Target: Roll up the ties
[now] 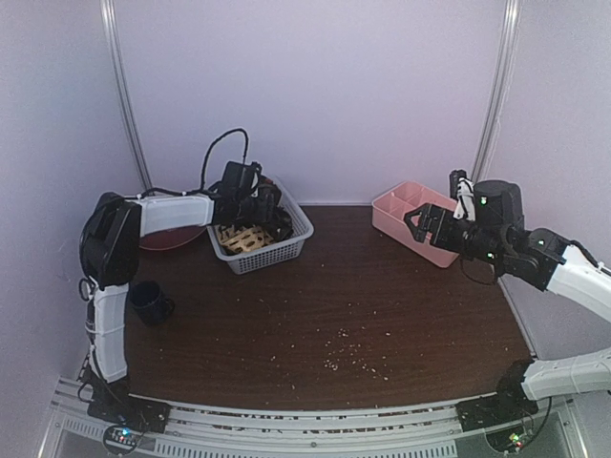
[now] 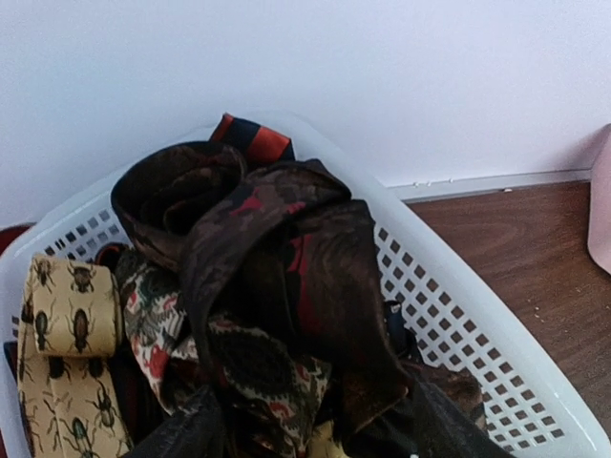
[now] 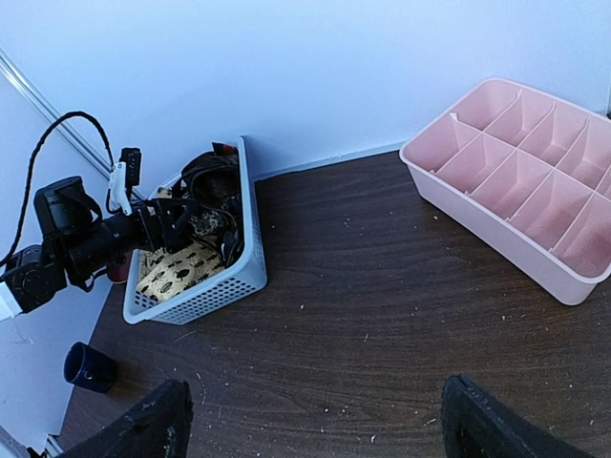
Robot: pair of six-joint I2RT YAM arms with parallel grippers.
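Several ties lie heaped in a white basket (image 2: pixel 477 334). On top is a dark brown-and-red tie (image 2: pixel 286 243); below it shows a floral tie (image 2: pixel 253 358), and at the left a cream tie with beetles (image 2: pixel 81 324). My left gripper (image 1: pixel 267 207) is over the basket, its fingers (image 2: pixel 191 431) apart on either side of the dark and floral cloth, with no firm hold to be seen. Over on the right, my right gripper stands open and empty near the pink divided box (image 3: pixel 496 224), whose visible compartments are empty.
A dark mug (image 1: pixel 150 301) stands at the left of the table. A reddish round dish (image 1: pixel 170 238) is partly hidden behind the left arm. Small pale crumbs (image 1: pixel 348 353) are scattered at front centre; the middle of the table is free.
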